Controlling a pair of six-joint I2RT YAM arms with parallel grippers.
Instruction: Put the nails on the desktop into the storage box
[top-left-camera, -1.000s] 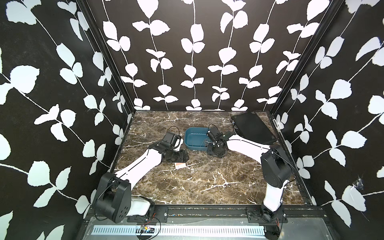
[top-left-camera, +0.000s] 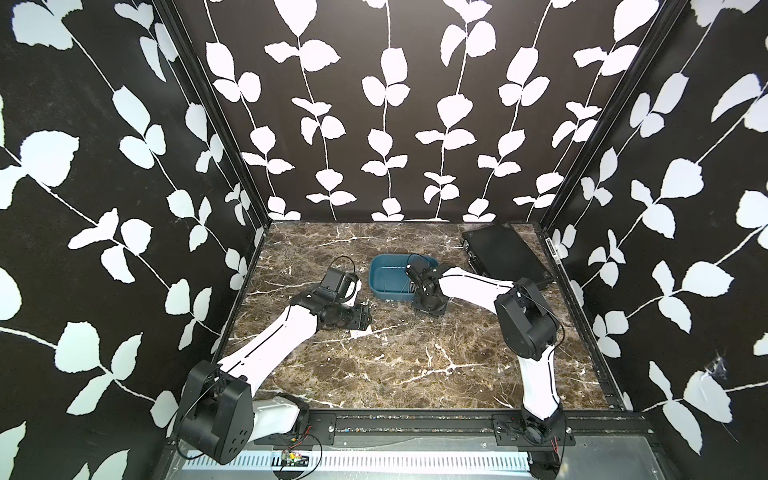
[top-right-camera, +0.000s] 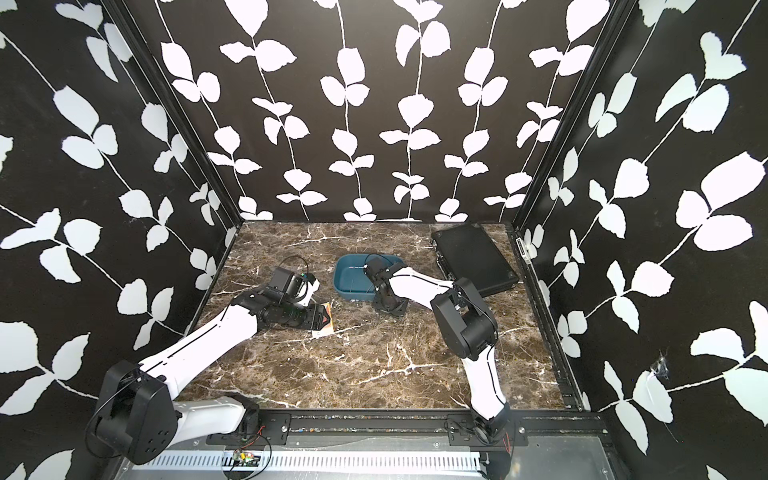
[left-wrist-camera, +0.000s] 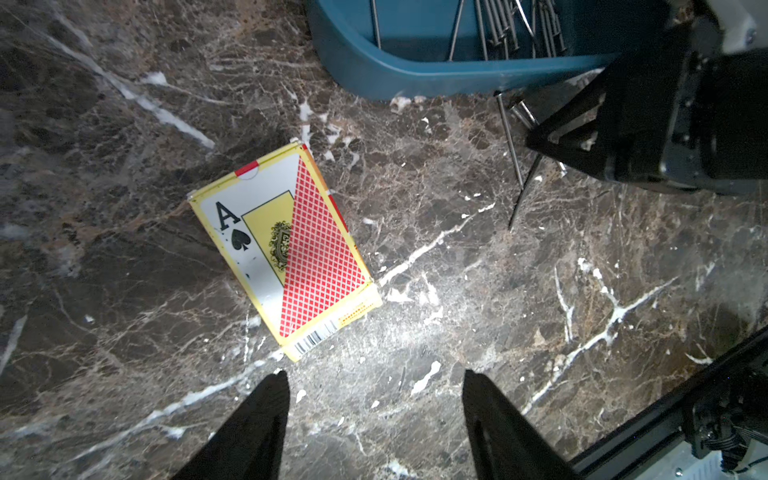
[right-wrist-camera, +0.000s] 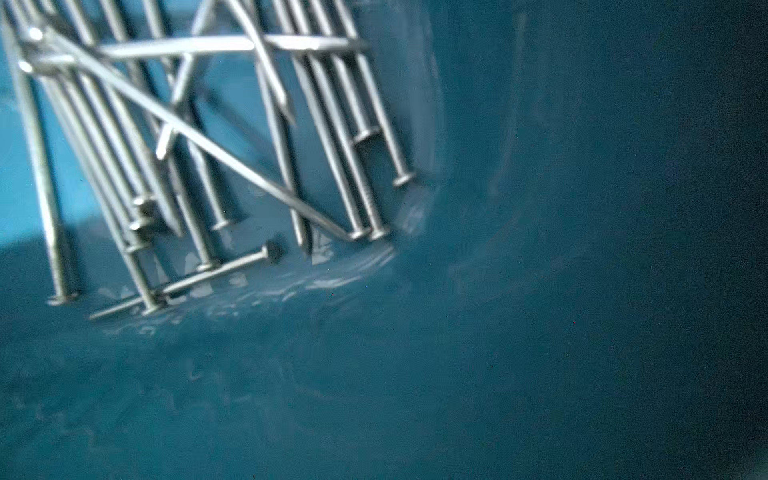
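The blue storage box (top-left-camera: 387, 288) stands at the middle back of the table. Inside it lies a pile of silver nails (right-wrist-camera: 184, 128), seen close in the right wrist view. In the left wrist view, nails also lie on the table just outside the box's front wall. My right gripper reaches low beside these, its tips by the nails; whether it has one between its fingers cannot be made out. My left gripper is open and empty above the table, left of the box.
A playing-card box (left-wrist-camera: 284, 248) lies on the table under the left gripper. A black case (top-left-camera: 508, 254) sits at the back right. The front of the marble-patterned table (top-left-camera: 400, 368) is clear.
The right arm has shifted left, its gripper edging slightly left along the box. The left arm has drawn back slightly to the left.
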